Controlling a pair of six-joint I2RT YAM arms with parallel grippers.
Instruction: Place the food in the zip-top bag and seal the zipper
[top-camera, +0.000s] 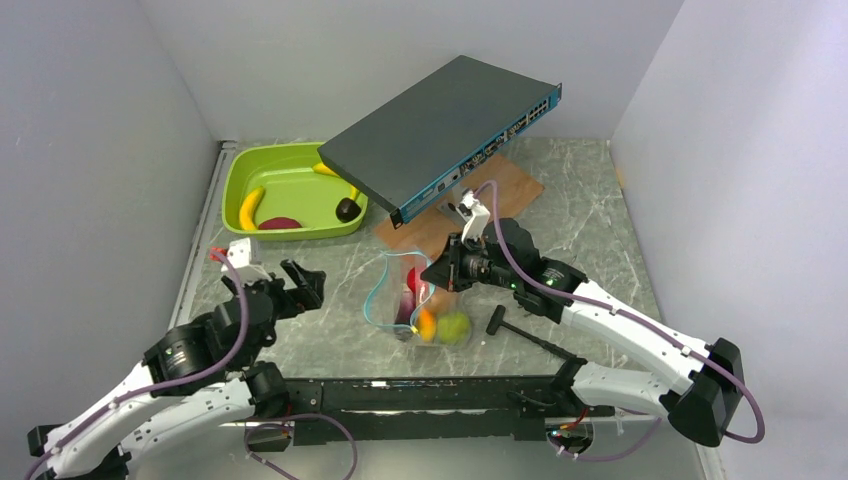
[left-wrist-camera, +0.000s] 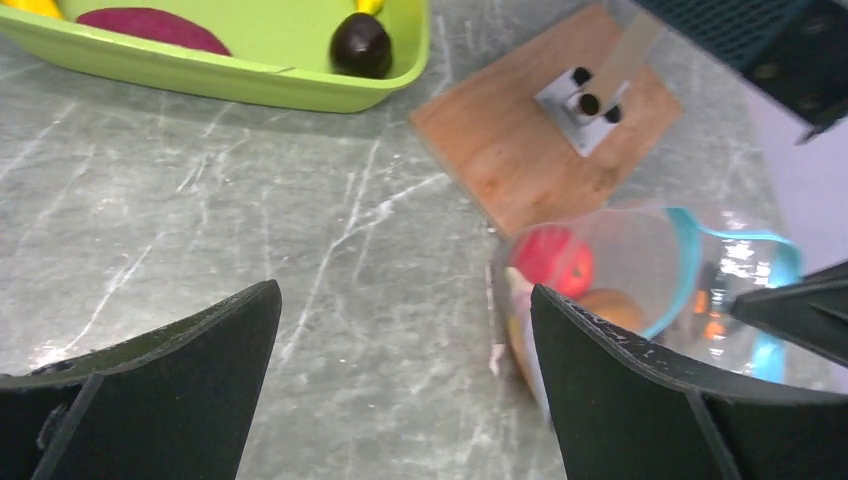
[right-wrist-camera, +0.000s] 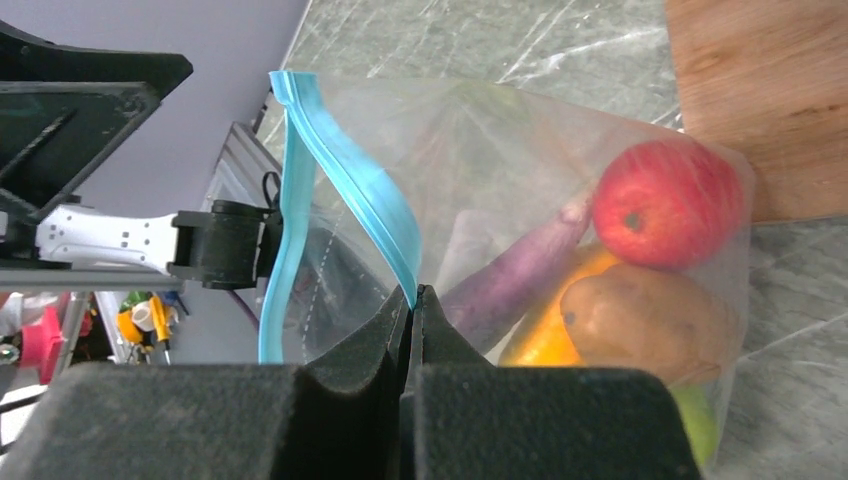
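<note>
The clear zip top bag (right-wrist-camera: 450, 130), with a blue zipper (right-wrist-camera: 365, 200), lies on the grey marbled table with its mouth spread open. Inside show a red apple (right-wrist-camera: 668, 203), a brown potato (right-wrist-camera: 640, 318), a purple eggplant (right-wrist-camera: 520, 270), an orange item (top-camera: 426, 325) and a green round item (top-camera: 453, 328). My right gripper is shut on the blue zipper edge of the bag. Left of the bag and apart from it, my left gripper stands open over bare table, nothing between its fingers.
A green tray (top-camera: 300, 232) at the back left holds bananas (top-camera: 251, 208), a purple item (top-camera: 279, 223) and a dark avocado (top-camera: 348, 210). A black network switch (top-camera: 440, 130) overhangs a wooden board (top-camera: 520, 190). A black hammer-shaped tool (top-camera: 525, 333) lies right of the bag.
</note>
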